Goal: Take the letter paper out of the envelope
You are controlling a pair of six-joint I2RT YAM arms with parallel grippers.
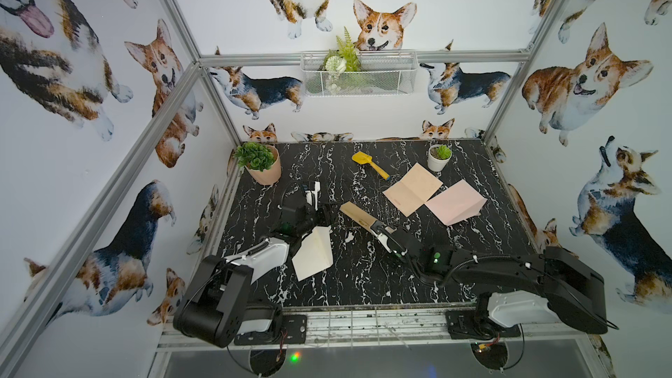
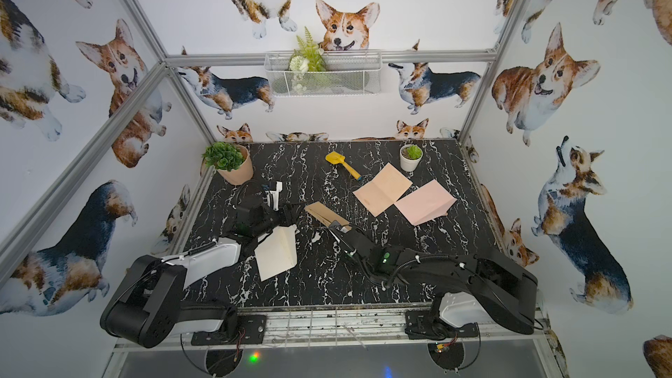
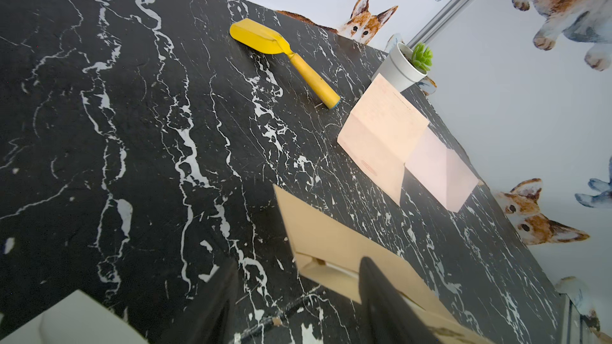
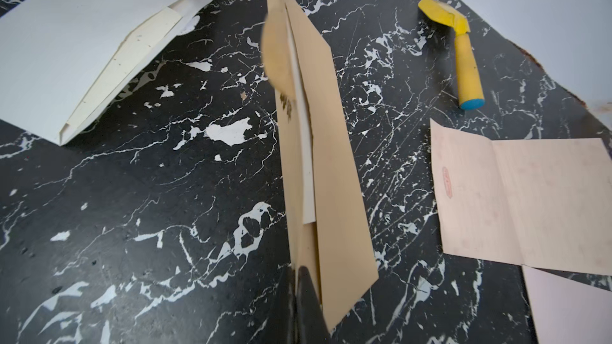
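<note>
The brown envelope [image 1: 357, 215] is tipped up near the middle of the table. In the right wrist view the mouth of the envelope [image 4: 341, 172] gapes, and a white strip of letter paper [image 4: 307, 178] shows inside it. My right gripper is shut on the envelope's thin edge at its near end. To the left of the envelope, my left gripper stands open with nothing between its fingers; the far end of the envelope [image 3: 331, 242] appears just beyond them.
A white envelope [image 4: 95, 32] lies beneath the left arm. Folded peach paper [image 1: 413, 189] and a pink envelope [image 1: 456, 203] lie at the right. A yellow shovel [image 1: 369, 164], a white pot [image 1: 438, 162] and a larger potted plant [image 1: 264, 166] stand or lie toward the back.
</note>
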